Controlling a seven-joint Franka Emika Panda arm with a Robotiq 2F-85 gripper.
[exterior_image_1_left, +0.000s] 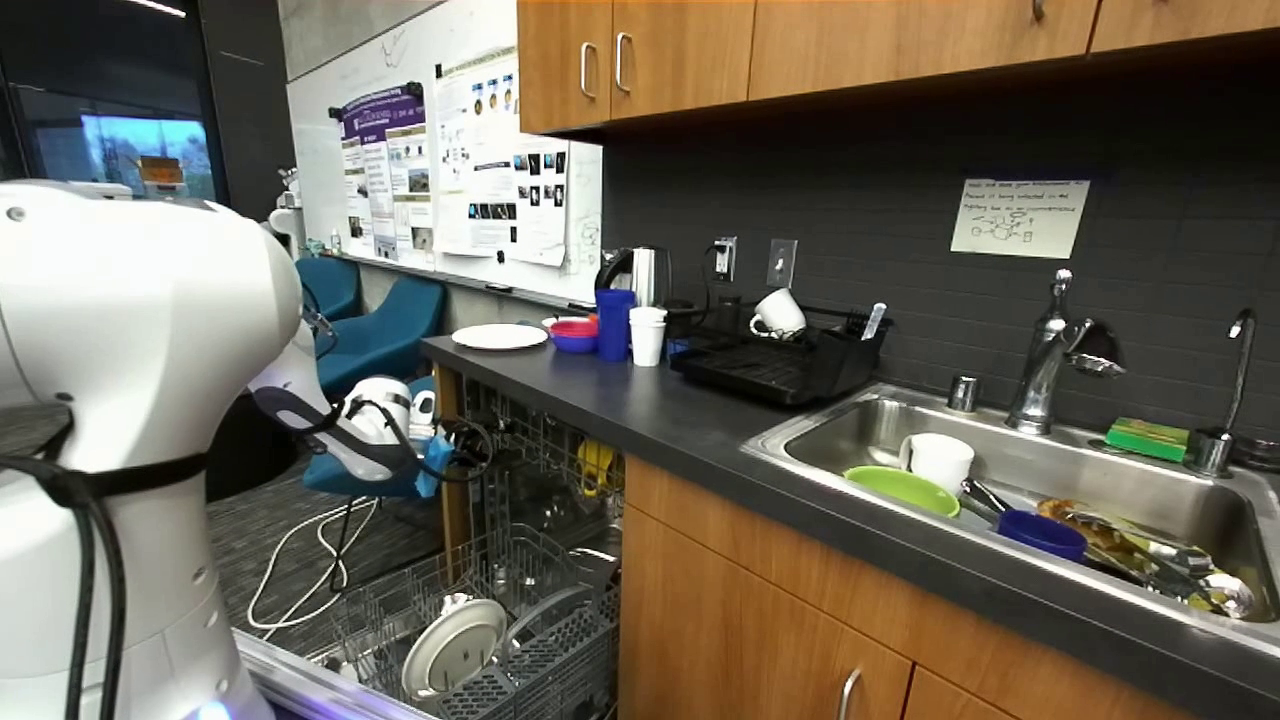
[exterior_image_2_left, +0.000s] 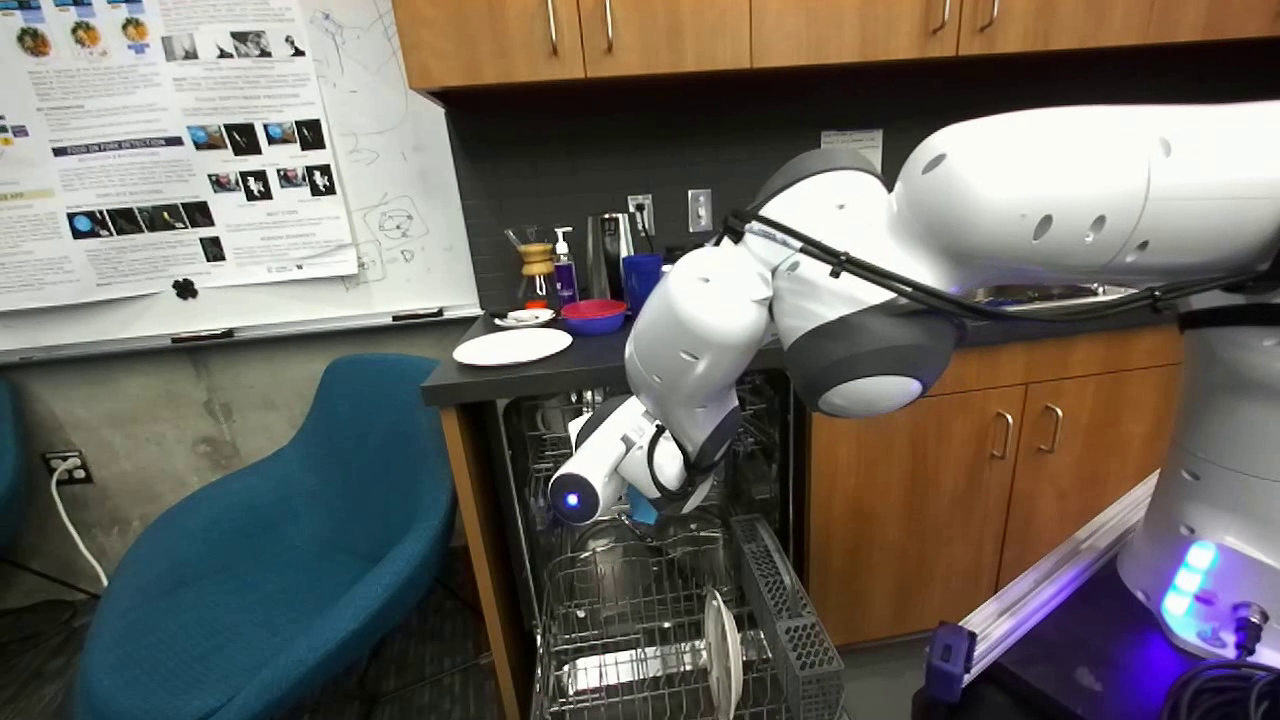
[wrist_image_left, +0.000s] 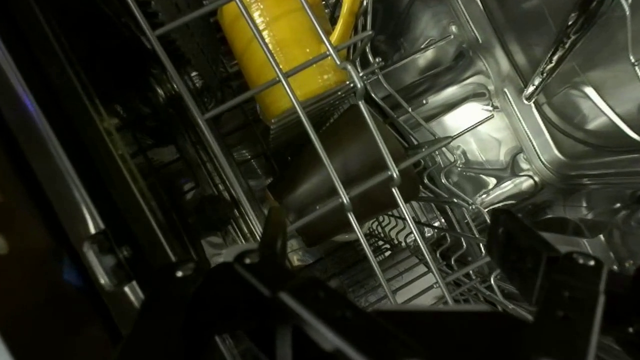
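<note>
My gripper stands open inside the dishwasher opening, its dark fingers (wrist_image_left: 523, 255) wide apart at the bottom of the wrist view. Nothing visible is clasped between them. Ahead, behind the wires of the upper rack (wrist_image_left: 343, 201), lies a dark brown cup (wrist_image_left: 354, 165). Above it in that view is a glossy yellow mug (wrist_image_left: 288, 54), its handle toward the upper right. Exterior view 1 also shows the yellow mug (exterior_image_1_left: 594, 466) in the upper rack. In exterior view 2 the arm's wrist (exterior_image_2_left: 612, 468) hides the gripper.
The lower rack (exterior_image_2_left: 600, 600) is pulled out below, holding white plates (exterior_image_1_left: 456, 648). The countertop edge (exterior_image_1_left: 540, 396) overhangs the opening. Dishes lie in the sink (exterior_image_1_left: 840, 450) at right, and a white plate (exterior_image_1_left: 499, 336) sits on the counter. A blue chair (exterior_image_2_left: 276, 528) stands to the left.
</note>
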